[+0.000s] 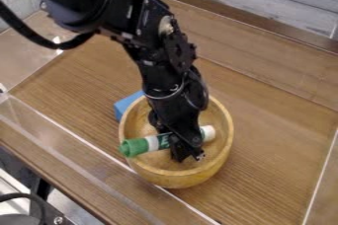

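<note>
A round tan wooden bowl sits on the wooden table. In it lies a green and white tube, its large green end at the left. My black gripper reaches down into the bowl over the middle of the tube and hides part of it. Whether the fingers are closed on the tube I cannot tell.
A blue block lies just behind the bowl at the left. The wooden table is clear to the right and far left. A ledge and wall run along the back.
</note>
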